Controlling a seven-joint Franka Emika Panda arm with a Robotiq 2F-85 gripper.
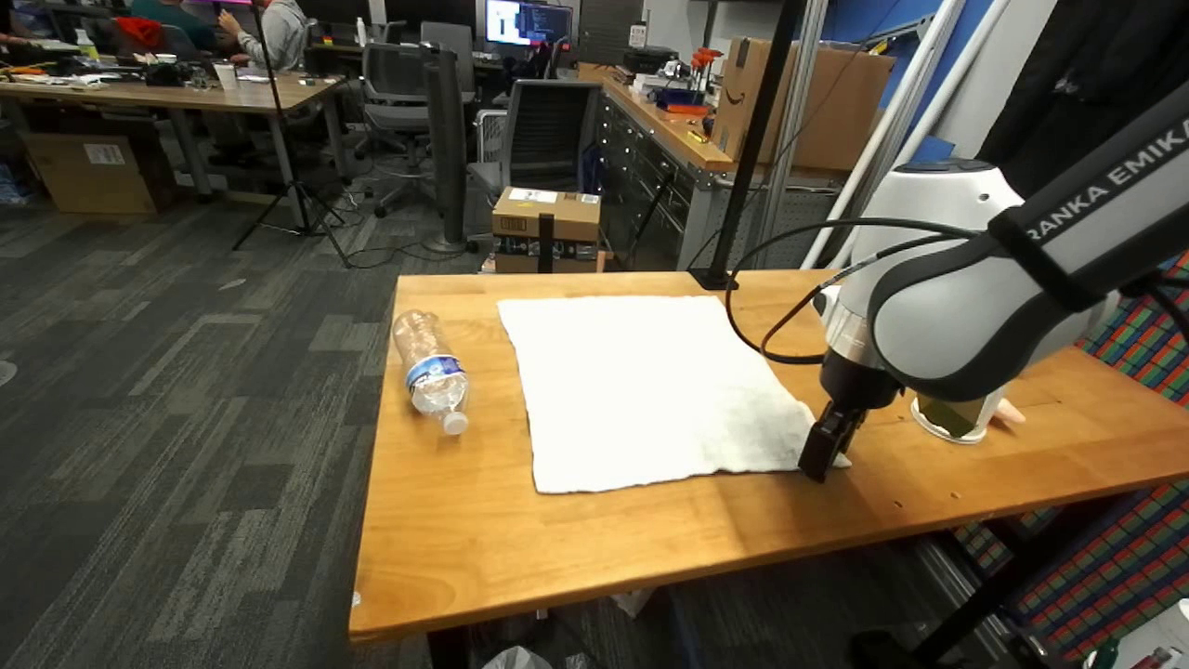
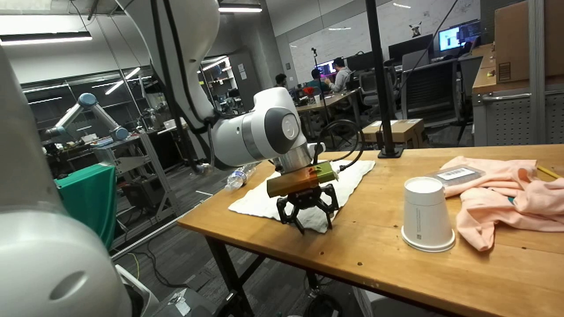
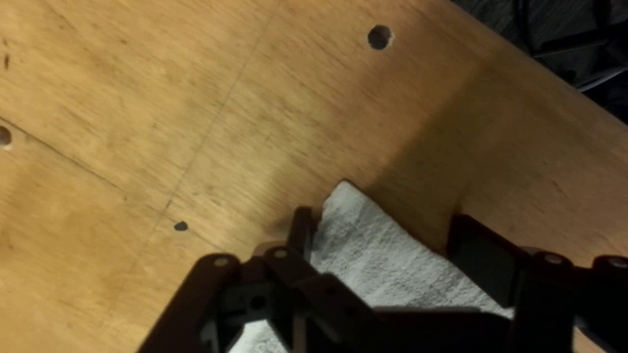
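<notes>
A white cloth (image 1: 646,390) lies spread flat on the wooden table, one corner reaching toward the robot's side. Down at that corner is my gripper (image 2: 317,230), its fingers pointing at the tabletop. In the wrist view the cloth's corner (image 3: 377,247) lies in the gap between the fingers of my gripper, which stand apart on either side of it. The left finger is beside the cloth's edge; a clear gap separates the corner's tip from the right finger. Whether the fingertips touch the table cannot be told.
A clear plastic bottle (image 1: 435,373) lies left of the cloth. An upturned white cup (image 2: 426,214) stands on the robot's side, with a peach cloth (image 2: 507,198) and a flat clear case (image 2: 458,175) beyond it. Bare table runs along the front edge.
</notes>
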